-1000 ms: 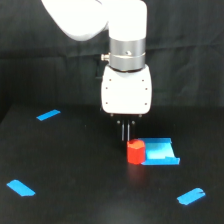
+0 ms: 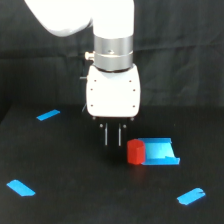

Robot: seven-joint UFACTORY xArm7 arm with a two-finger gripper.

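Observation:
A red block (image 2: 135, 152) sits on the dark table, in front of the left edge of a blue square piece (image 2: 160, 146), perhaps a tray, covering part of it. My gripper (image 2: 113, 142) points straight down, left of the red block and apart from it in the view. Its two thin dark fingers stand spread, with only dark background between them. How high the fingertips are above the table cannot be told.
Blue strips lie at the back left (image 2: 48, 115), front left (image 2: 20, 188) and front right (image 2: 191, 196). A dark curtain (image 2: 180, 60) hangs behind the table. The table's front middle is clear.
My gripper has moved left and slightly lower in the view, away from above the red block. Its fingers have spread from nearly together. The blue pieces have not moved.

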